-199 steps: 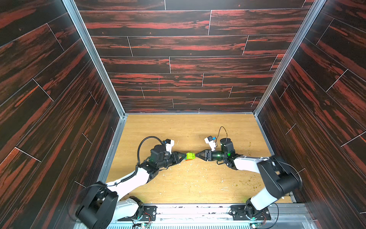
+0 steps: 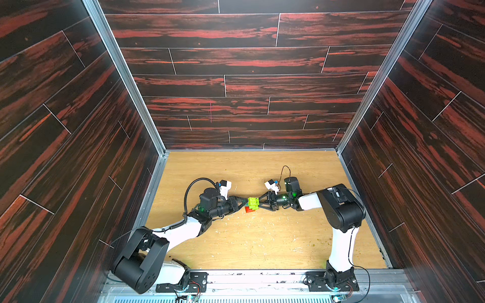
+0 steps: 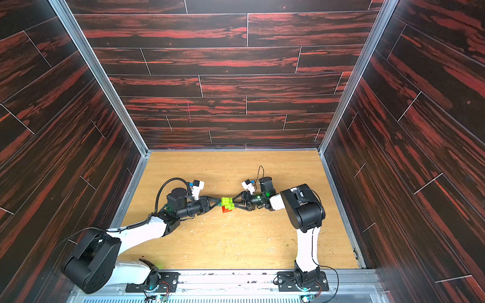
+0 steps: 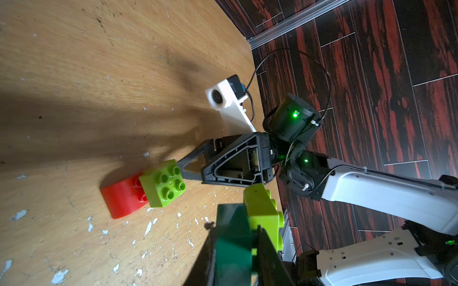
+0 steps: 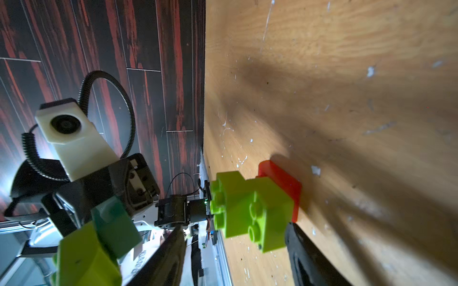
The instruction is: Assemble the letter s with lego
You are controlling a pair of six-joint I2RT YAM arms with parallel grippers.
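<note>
My left gripper is shut on a dark green brick (image 4: 232, 224). A lime brick (image 4: 261, 209) is joined to that green brick, and both hang above the table. Lower down, a red brick (image 4: 123, 196) stands on the wood, bearing lime bricks (image 5: 274, 209) in a stepped shape with studs facing up. My right gripper is open, its fingers (image 5: 310, 255) spread on either side of these lime bricks and apart from each other. From above, the lime bricks (image 2: 253, 203) overlap, so their heights cannot be told there.
Bare wooden table (image 2: 283, 237) surrounds the bricks, with small white specks on it. Dark panelled walls (image 2: 242, 85) enclose it. Both arms' camera mounts (image 2: 225, 186) stand close to each other above the bricks.
My right gripper has moved left toward the bricks, and its fingers now stand wider apart. My left gripper has shifted slightly right and toward the back. More of the red brick shows from above.
</note>
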